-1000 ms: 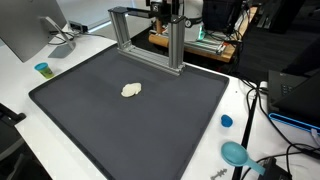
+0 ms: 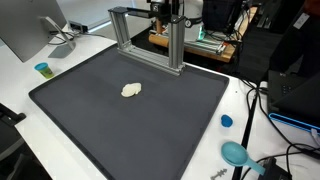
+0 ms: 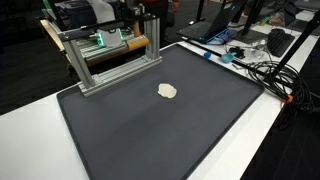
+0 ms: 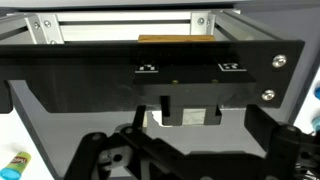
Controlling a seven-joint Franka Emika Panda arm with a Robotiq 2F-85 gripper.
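In the wrist view my gripper stands open, its dark fingers [image 4: 263,124] apart at the lower part of the picture. Across that view runs a black panel [image 4: 80,80] with screws at its right end. Behind its upper edge shows a strip of wood [image 4: 177,39]. A small black part sits below the panel, between the fingers; whether they touch it I cannot tell. A metal frame [image 2: 178,62] stands at the mat's far edge in exterior view 1. Gripper details are too small to make out in the exterior views.
A cream flat piece [image 2: 131,89] lies on the dark grey mat [image 3: 150,130], which is otherwise clear. A green-and-blue cup [image 2: 43,70] stands left of the mat. A teal ladle-like item [image 2: 240,155] and a blue object [image 2: 226,121] lie on the right. Cables run beyond them.
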